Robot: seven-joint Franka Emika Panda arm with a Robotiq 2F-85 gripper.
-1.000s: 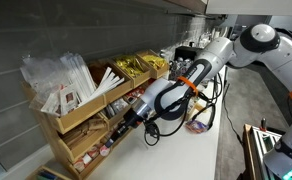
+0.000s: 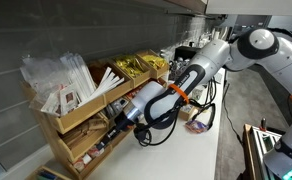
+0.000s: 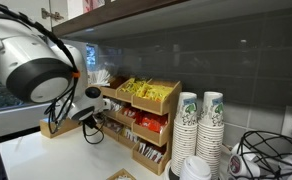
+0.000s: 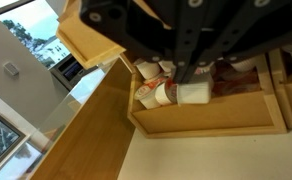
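Note:
My gripper (image 2: pixel 110 138) reaches the front of the lower compartments in the wooden organizer (image 2: pixel 60 142). In the wrist view its dark fingers come down from the top, over an open wooden bin (image 4: pixel 208 112). The gripper is shut; nothing clear shows between its fingers. Just below them sits a white container (image 4: pixel 194 92). To its left in the same bin are small white cups (image 4: pixel 146 92) with some red printing. From the second exterior side, the gripper (image 3: pixel 92 128) is close to the shelf front, its tips small and dark.
White wrapped utensils (image 2: pixel 82 78) fill the organizer's top left, with yellow packets (image 2: pixel 133 66) farther along. Stacked paper cups (image 3: pixel 185 125) stand at the right in the second exterior view. The white table (image 2: pixel 176 158) is largely clear in front.
The arm's wrist has shifted a little toward the left and the organizer over the last second. The organizer and the table items look unmoved.

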